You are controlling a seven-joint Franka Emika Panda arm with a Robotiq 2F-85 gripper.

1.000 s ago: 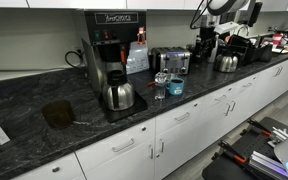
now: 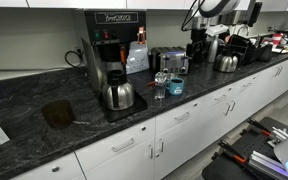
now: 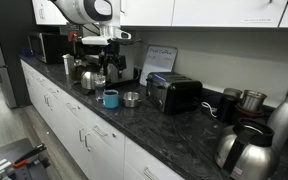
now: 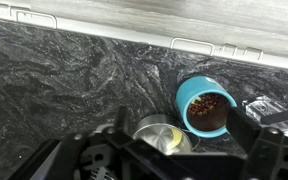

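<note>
My gripper is open above the dark countertop, its black fingers (image 4: 242,128) spread along the bottom of the wrist view with nothing held between them. Below it stands a blue mug (image 4: 187,98) with dark brown contents. A shiny metal bowl (image 4: 149,130) sits close beside the mug, partly hidden by the gripper. To the mug's other side is a clear plastic or glass item (image 4: 264,108). Exterior view 2 shows the blue mug (image 3: 111,99) near the counter's front, with the metal bowl (image 3: 131,99) beside it and the white arm (image 3: 99,12) behind.
A toaster (image 2: 168,60) stands against the wall, and a coffee machine (image 2: 110,45) holds a steel carafe (image 2: 118,91). Another steel carafe (image 3: 247,150) is nearest in exterior view 2. A brown round item (image 2: 58,113) lies on the left counter, with bare space around it.
</note>
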